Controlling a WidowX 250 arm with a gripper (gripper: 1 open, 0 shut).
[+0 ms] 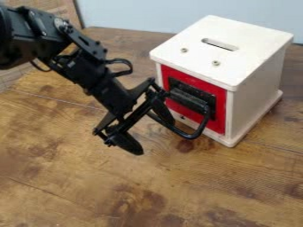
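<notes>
A white wooden box [256, 89] with a slot and two screws on top stands at the right. Its red front panel [217, 129] carries a black fixture with a looped black handle [192, 133] that sticks out toward the lower left. My black gripper [144, 125] hangs just left of that handle with its fingers spread apart, pointing down toward the table. The near finger is lower left, the other close by the handle; whether it touches the handle I cannot tell. I see nothing held between them.
The wooden table [95, 186] is bare in the foreground and to the left of the box. A pale wall runs along the back, and a lighter surface shows at the upper left.
</notes>
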